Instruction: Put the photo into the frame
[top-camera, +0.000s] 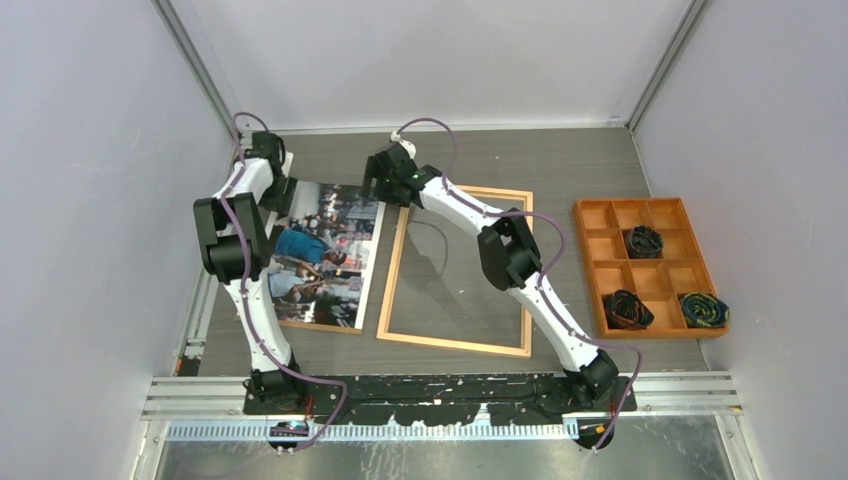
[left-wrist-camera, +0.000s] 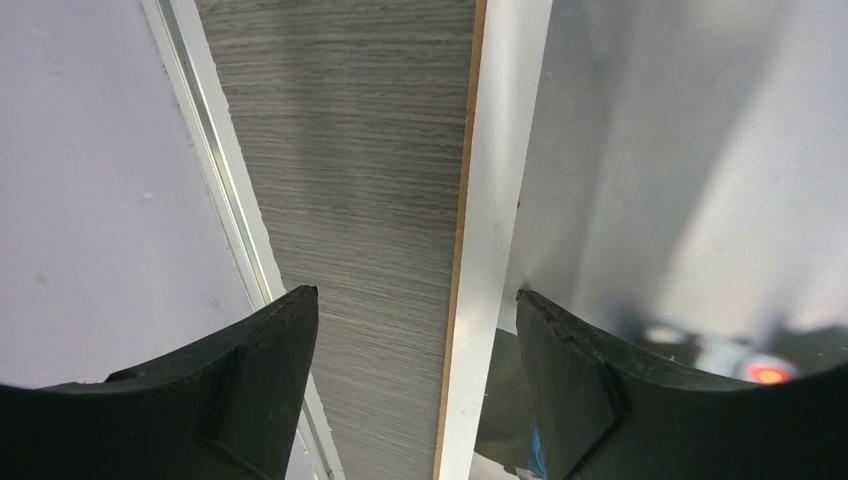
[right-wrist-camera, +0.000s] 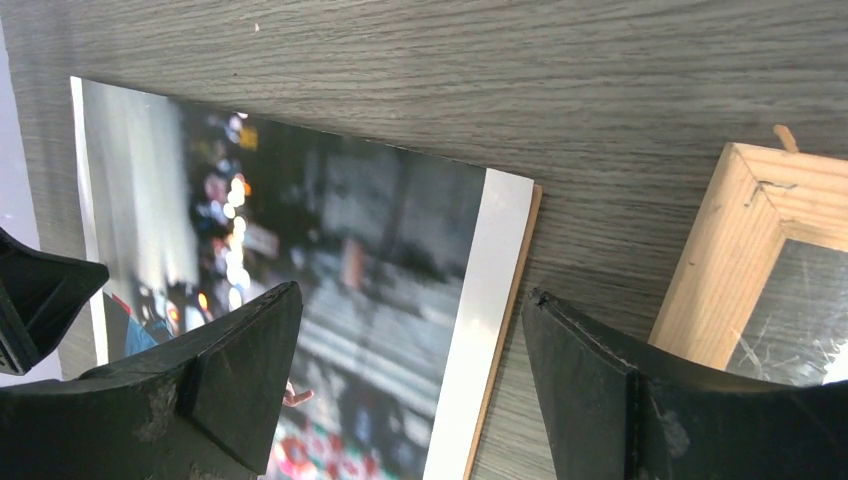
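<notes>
The photo (top-camera: 325, 250), a street scene with white borders on a thin board, lies flat on the table at left. Beside it to the right is the light wooden frame (top-camera: 455, 346), its inside empty of any picture. At the photo's far left edge, my left gripper is part open, its fingers apart on either side of the white border (left-wrist-camera: 493, 170). Over the far right corner, my right gripper is also part open, fingers astride that side's white border (right-wrist-camera: 485, 290). Gaps show between border and fingers in both wrist views; neither grips it.
An orange compartment tray (top-camera: 653, 331) holding several dark coiled items stands at right. Close to the left arm runs a wall with a metal rail (left-wrist-camera: 225, 170). Bare table (top-camera: 570, 160) lies behind the frame.
</notes>
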